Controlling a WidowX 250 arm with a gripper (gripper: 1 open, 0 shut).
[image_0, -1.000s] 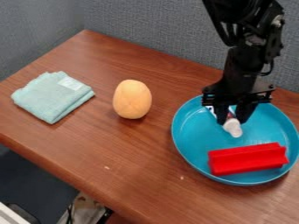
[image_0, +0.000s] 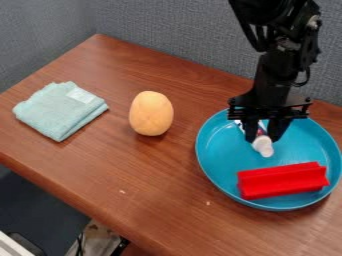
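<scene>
My black gripper (image_0: 265, 126) hangs low over the back of a blue plate (image_0: 222, 155) on the right of the table. Between and under its fingers is a small white cylindrical object (image_0: 263, 145), its lower end showing. The fingers are dark and overlap it, so I cannot tell whether they grip it. A red block-shaped object (image_0: 282, 179) lies at the front of the plate.
A yellow-orange egg-shaped object (image_0: 151, 113) stands left of the plate. A folded pale teal cloth (image_0: 58, 110) lies at the far left. The wooden table (image_0: 120, 180) is clear in front and behind. A grey partition runs along the back.
</scene>
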